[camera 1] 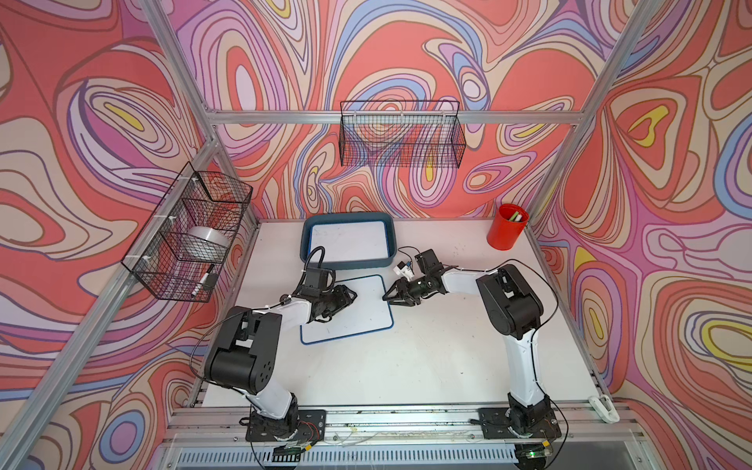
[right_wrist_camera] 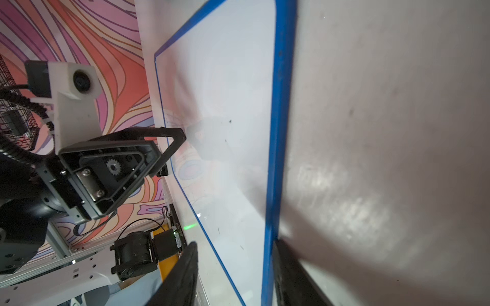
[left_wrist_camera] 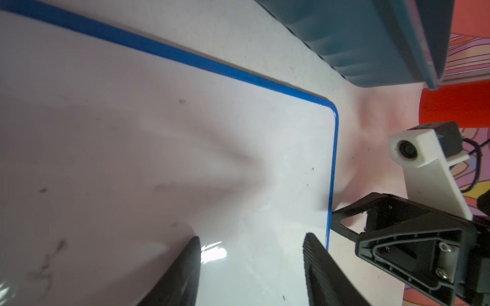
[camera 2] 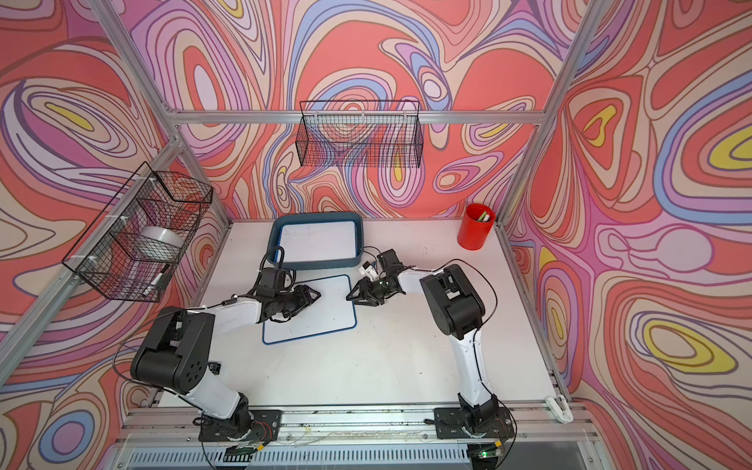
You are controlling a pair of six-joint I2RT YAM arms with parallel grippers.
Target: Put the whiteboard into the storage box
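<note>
A blue-edged whiteboard (camera 1: 352, 321) lies flat on the table in front of the dark blue storage box (camera 1: 348, 264), which has another white board (camera 2: 317, 239) inside. My left gripper is over the whiteboard's left part, fingers apart, the white surface between them. My right gripper stands open at the whiteboard's right edge, its fingers either side of or just at the blue rim, close to the table.
A red cylinder (camera 1: 505, 231) holding items stands at the back right. Wire baskets (camera 1: 401, 141) hang on the back and left frame. The table's front and right middle are clear.
</note>
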